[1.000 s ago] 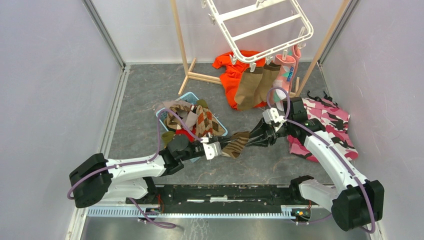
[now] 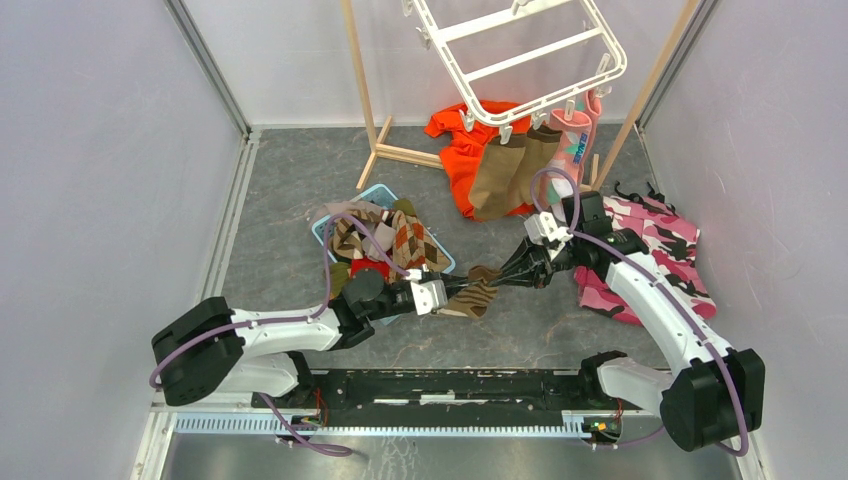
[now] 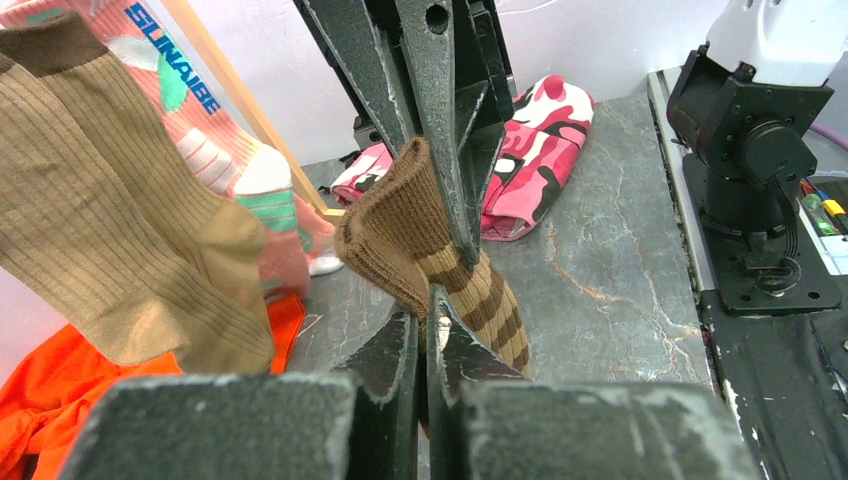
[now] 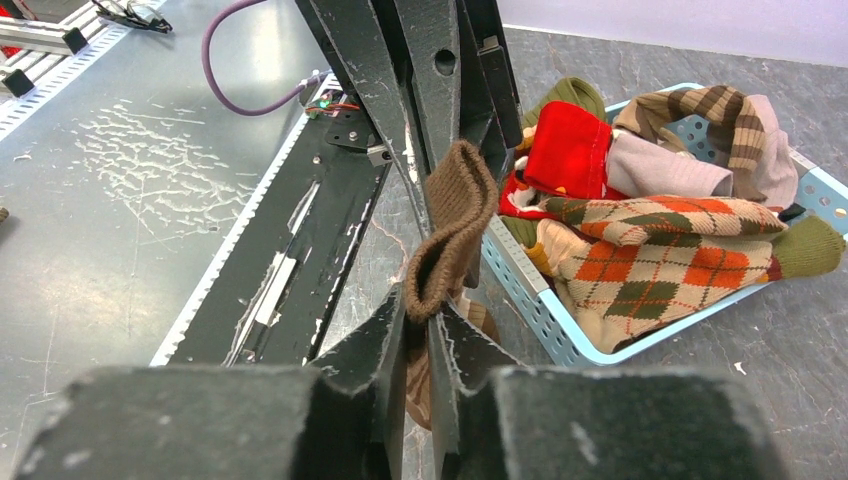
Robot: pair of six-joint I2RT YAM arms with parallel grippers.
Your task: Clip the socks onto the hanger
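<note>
A brown striped sock hangs between the two grippers over the floor. My left gripper is shut on the sock. My right gripper is shut at the sock's folded brown cuff, which appears pinched at its fingertips. The white hanger with clips stands at the top of the top view, with olive socks and pink socks hanging from it.
A blue basket of socks lies left of centre. An orange cloth is behind the olive socks, and a pink camouflage bag lies at right, beside the right arm.
The left arm and sock have shifted slightly right toward my right gripper, which has moved only a little. The hanger is unchanged.
</note>
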